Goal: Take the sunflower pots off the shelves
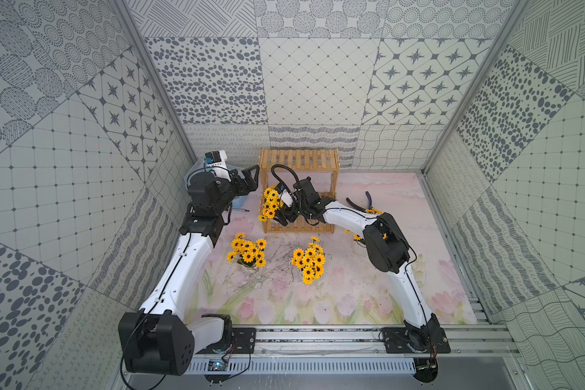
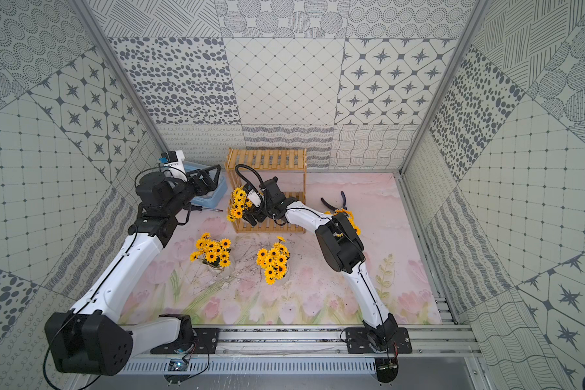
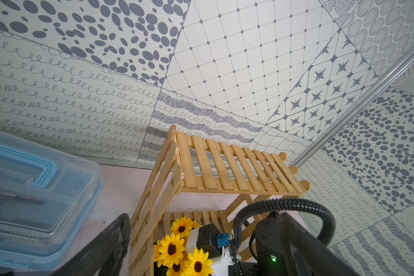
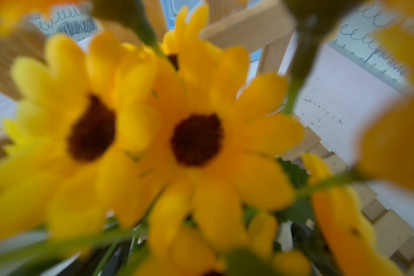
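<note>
A wooden rack [image 1: 299, 158] with slatted shelves stands at the back middle. On its lower shelf, at the left end, a sunflower pot [image 1: 270, 202] leans its blooms past the side post. My right gripper [image 1: 283, 217] is open inside the rack, right beside those flowers; its fingers do not show in the right wrist view, where yellow blooms [image 4: 197, 138] fill the frame. Whether the fingers stand around the pot is hidden. My left gripper [image 1: 248, 178] hangs open and empty left of the rack, its fingers [image 3: 110, 243] wide apart in the left wrist view.
Sunflower pots stand on the table at front left [image 1: 247, 252], front middle [image 1: 308, 261] and, partly behind my right arm, on the right [image 2: 354, 222]. Pliers [image 2: 343, 198] lie near the right one. A blue-lidded clear box [image 3: 36, 197] is left of the rack.
</note>
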